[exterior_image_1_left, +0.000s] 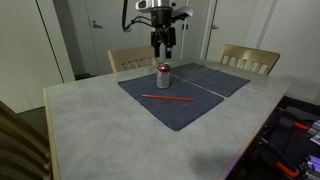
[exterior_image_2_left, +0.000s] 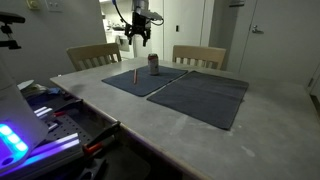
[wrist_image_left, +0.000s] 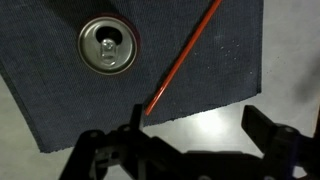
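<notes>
A drink can (exterior_image_1_left: 163, 77) with a red top band stands upright on a dark placemat (exterior_image_1_left: 180, 116). In the wrist view, the can (wrist_image_left: 107, 45) shows its silver lid and opened mouth, left of the fingers. A thin red stick (exterior_image_1_left: 167, 98) lies on the same mat, in front of the can; in the wrist view the stick (wrist_image_left: 182, 62) slants down towards the left finger. My gripper (exterior_image_1_left: 163, 50) hangs above the can's area in exterior view 1. Its fingers stand wide apart in the wrist view, gripping nothing, with the can outside the gap.
A second dark placemat (exterior_image_2_left: 198, 96) lies bare beside the first. Chairs (exterior_image_1_left: 249, 60) stand around the grey table (exterior_image_1_left: 95, 130), whose surface is otherwise largely clear. A black stand (exterior_image_1_left: 285, 148) is by the table's right edge.
</notes>
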